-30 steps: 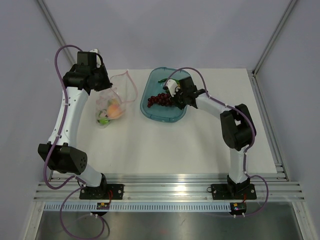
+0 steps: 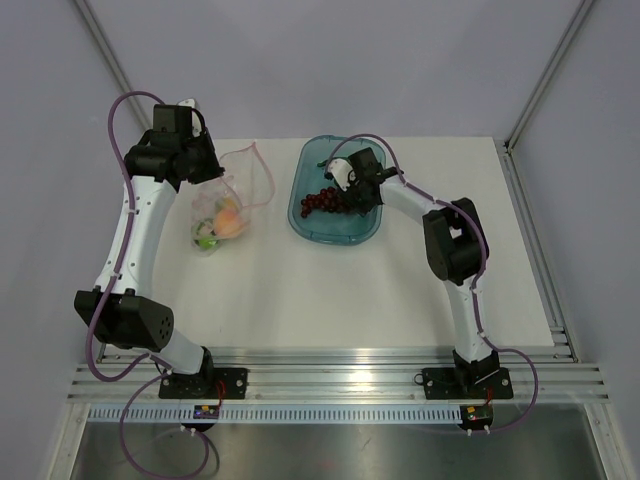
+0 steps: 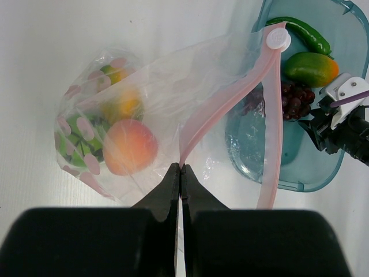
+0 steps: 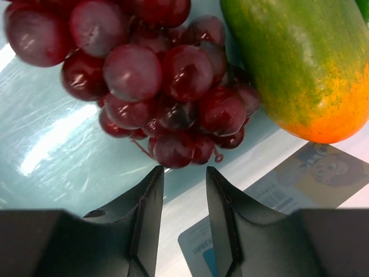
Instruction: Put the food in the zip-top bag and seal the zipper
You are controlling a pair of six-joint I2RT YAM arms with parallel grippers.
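A clear zip top bag [image 3: 173, 75] with a pink rim lies on the table at the left, its mouth spread toward the bin. Inside it are an orange-red round fruit [image 3: 130, 147], a yellow fruit and green pieces. My left gripper is shut on the bag's rim. In the blue bin [image 2: 306, 170] lie dark red grapes [image 4: 155, 75], a green-orange papaya [image 4: 300, 63] and a green pepper [image 3: 302, 32]. The right gripper is open a little, its fingertips just short of the grapes' lower end, with nothing between them.
A flat printed label [image 4: 288, 184] shows beside the right fingers. The white table [image 2: 330, 300] is bare in front of the bin and to its right. Bin walls stand around the grapes and papaya.
The right gripper has gone from shut to partly open. The bin has shifted slightly right; the left arm and bag have stayed still.
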